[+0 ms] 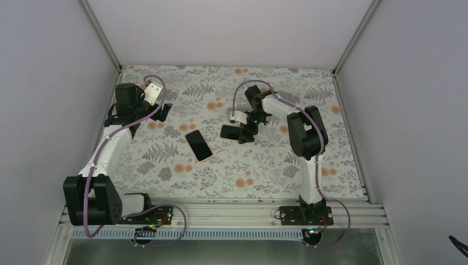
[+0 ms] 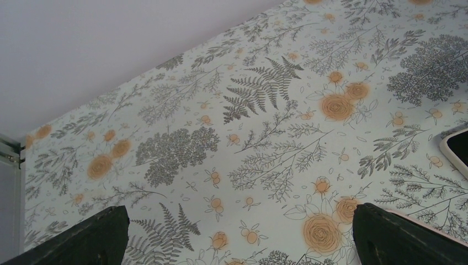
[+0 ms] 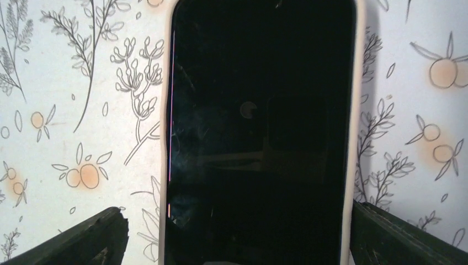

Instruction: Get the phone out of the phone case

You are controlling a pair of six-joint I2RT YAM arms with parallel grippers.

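Note:
A black-screened phone in a pale case lies flat at the middle of the table, partly under my right gripper. In the right wrist view my open right gripper straddles it low down, the right finger against the case's right edge, the left finger standing clear of the left edge. A second phone in a pinkish case lies to the left. My left gripper stands open above the table's left side, nothing between its fingers.
Walls enclose the table at the back and sides. The patterned surface is clear apart from the two phones, with free room at the front and back.

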